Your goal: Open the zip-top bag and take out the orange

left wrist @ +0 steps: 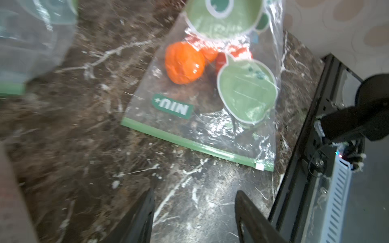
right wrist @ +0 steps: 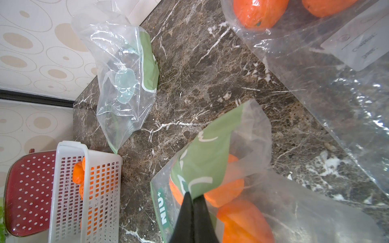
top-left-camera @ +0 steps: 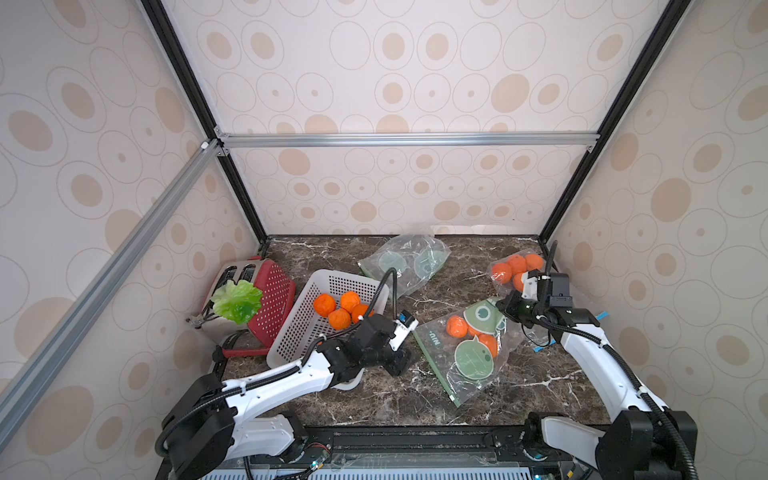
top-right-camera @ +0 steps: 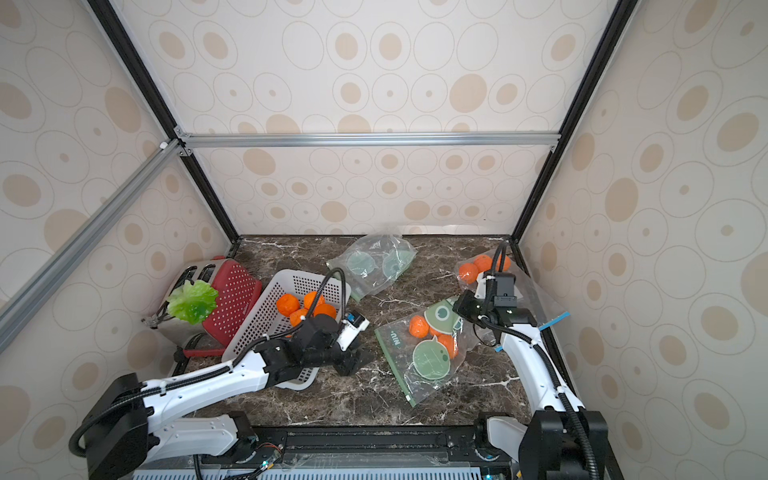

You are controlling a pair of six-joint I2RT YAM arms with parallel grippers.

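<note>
The clear zip top bag (top-left-camera: pixel 437 366) with green print lies on the counter, several oranges (left wrist: pixel 184 63) inside. Its green zip strip (left wrist: pixel 194 146) faces my left gripper, which is open and empty, short of the strip and not touching the bag. At the bag's far end, my right gripper is shut on a fold of its green-printed film (right wrist: pixel 206 162). The folded film and my fingers partly cover the oranges in the right wrist view.
A white basket (top-left-camera: pixel 274 352) with several oranges stands left, partly under my left arm. An empty bag (top-left-camera: pixel 416 260) lies at the back. Another bag of oranges (right wrist: pixel 259 12) is behind my right gripper. A red toaster (top-left-camera: pixel 272 300) stands far left.
</note>
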